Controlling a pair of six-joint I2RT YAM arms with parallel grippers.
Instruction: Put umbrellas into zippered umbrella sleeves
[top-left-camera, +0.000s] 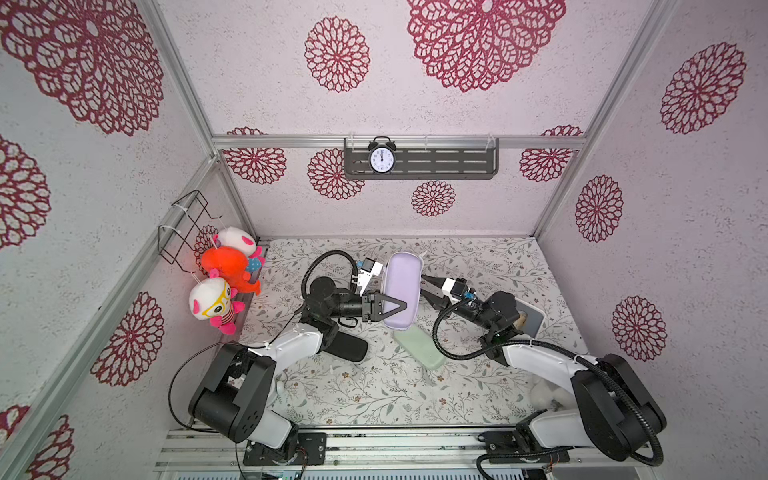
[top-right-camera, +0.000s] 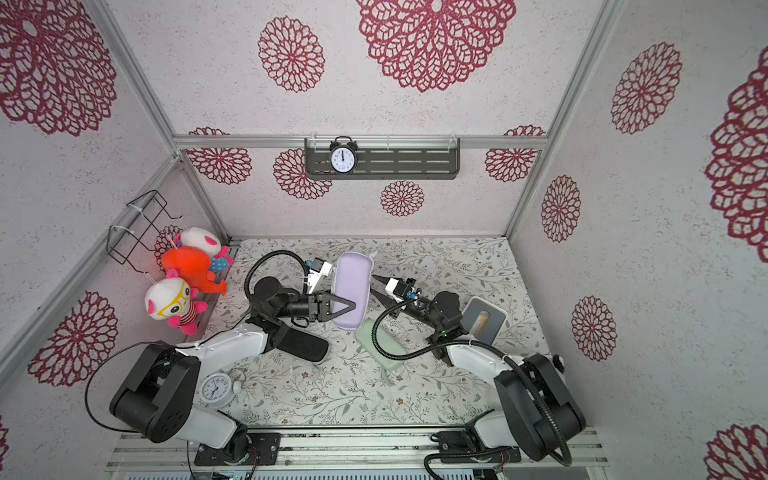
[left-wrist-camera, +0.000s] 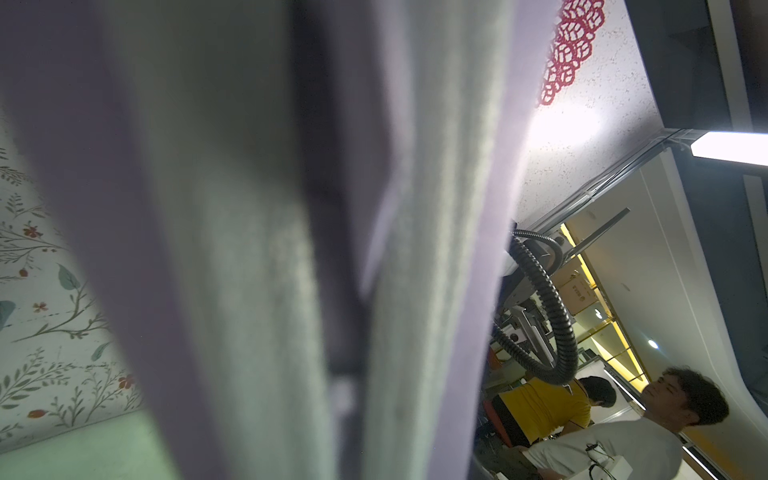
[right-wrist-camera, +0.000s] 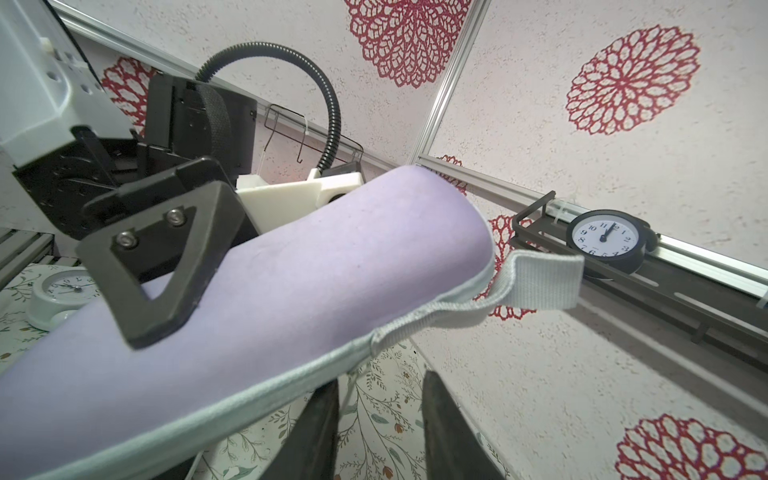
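A purple zippered sleeve (top-left-camera: 402, 284) is raised above the middle of the table, my left gripper (top-left-camera: 397, 304) shut on it. One black finger (right-wrist-camera: 172, 260) lies across its flat side in the right wrist view. A pale zip band (right-wrist-camera: 320, 384) runs along its edge, ending in a loose fabric tab (right-wrist-camera: 544, 280). Close up in the left wrist view, two blurred pale bands (left-wrist-camera: 232, 280) show with a dark gap between them. My right gripper is beside the zip edge with its fingers apart. Whether a zip pull lies between them is unclear.
On the table lie a green sleeve (top-right-camera: 380, 345), a black case (top-right-camera: 302, 344) and, under the right arm's side, a grey case (top-right-camera: 484, 320) with a tan item in it. A white clock (top-right-camera: 216, 389) stands near the left arm's base. Plush toys (top-left-camera: 228, 272) line the left wall.
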